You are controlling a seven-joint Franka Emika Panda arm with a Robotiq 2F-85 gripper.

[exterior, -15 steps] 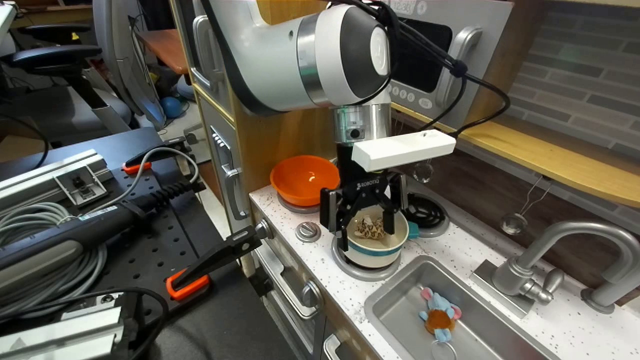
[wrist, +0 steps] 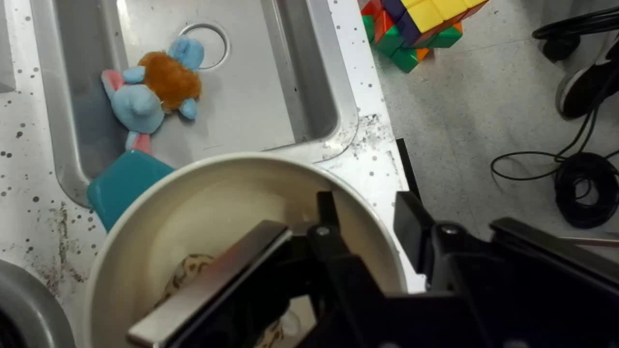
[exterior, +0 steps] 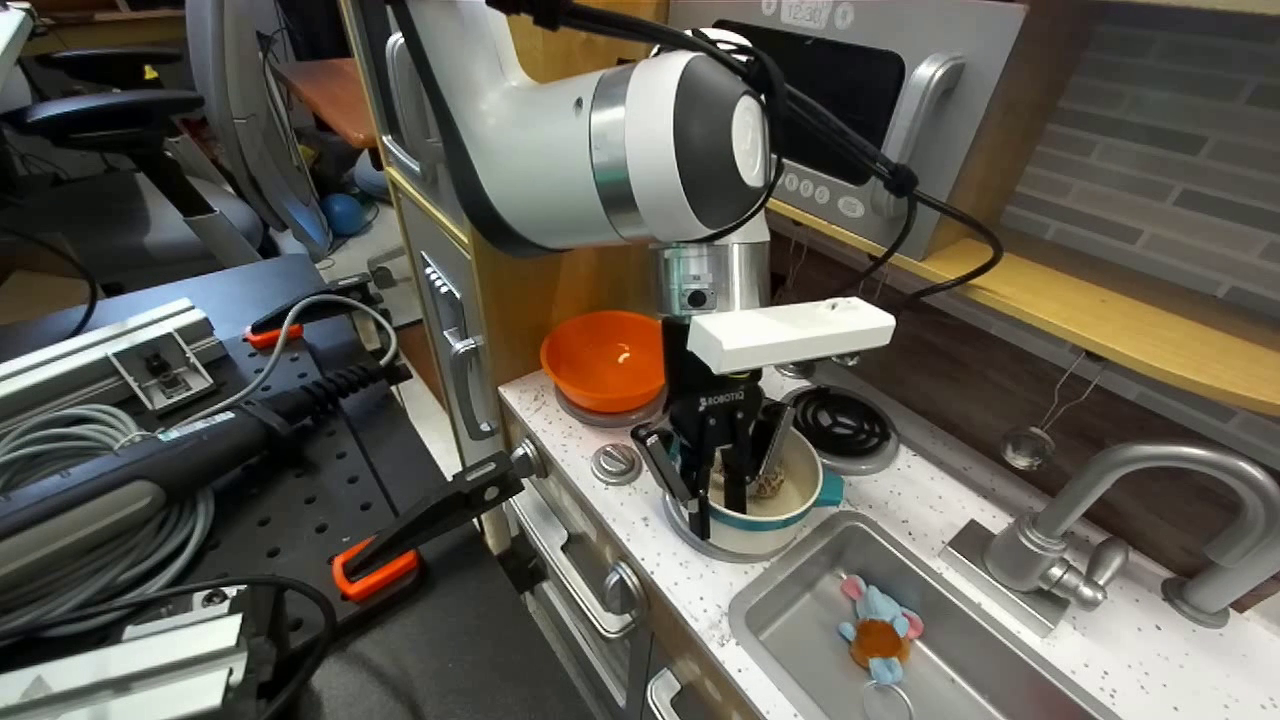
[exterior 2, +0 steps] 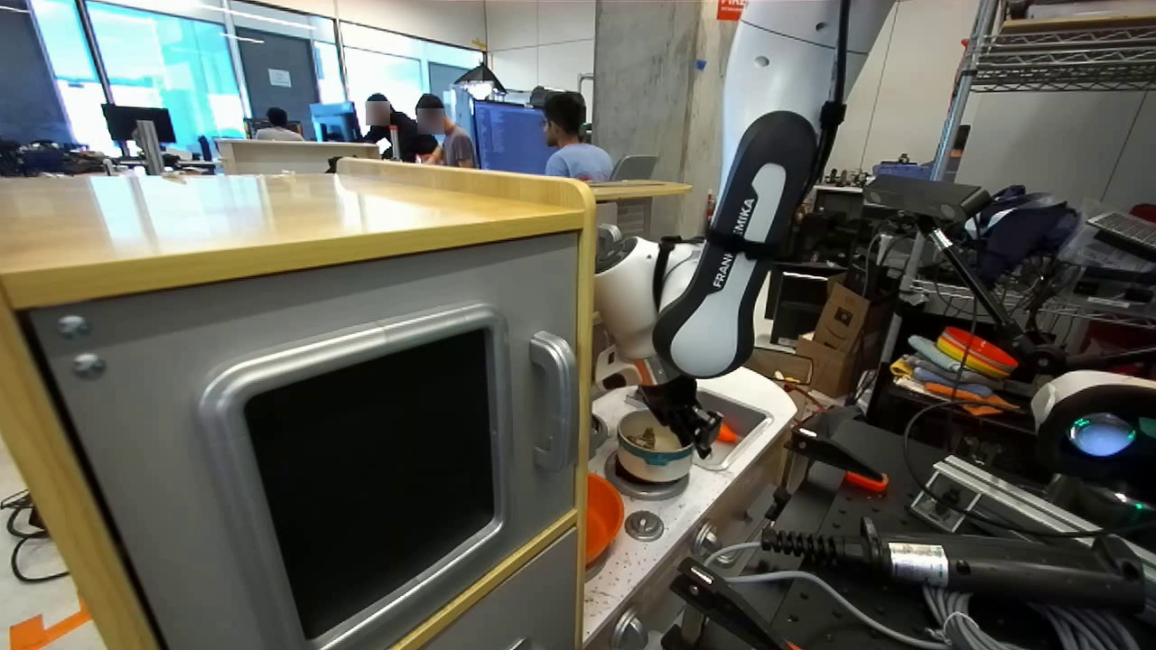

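A cream pot [exterior: 746,540] with a teal band and teal handle stands on a front burner. Inside it lies a brown-spotted item [wrist: 194,266], partly covered by my fingers in the wrist view. My gripper is lowered at the pot's sink-and-front side, its fingers part open. One of its fingertips [wrist: 326,208] shows over the pot's interior, the other outside the rim, with the pot's wall between them. Whether either finger touches the wall, I cannot tell. From the far side, exterior view 2 shows the gripper over the rim of the pot [exterior 2: 657,466].
A blue and brown plush toy [exterior: 882,634] lies in the sink [exterior: 960,648] beside the pot. An orange bowl [exterior: 606,360] sits on the other front burner, and an empty black coil burner [exterior: 843,422] is behind. The faucet [exterior: 1128,480] rises past the sink.
My gripper has come down, from spread above the pot to a narrower opening at its rim. Sink toy and orange bowl stay put.
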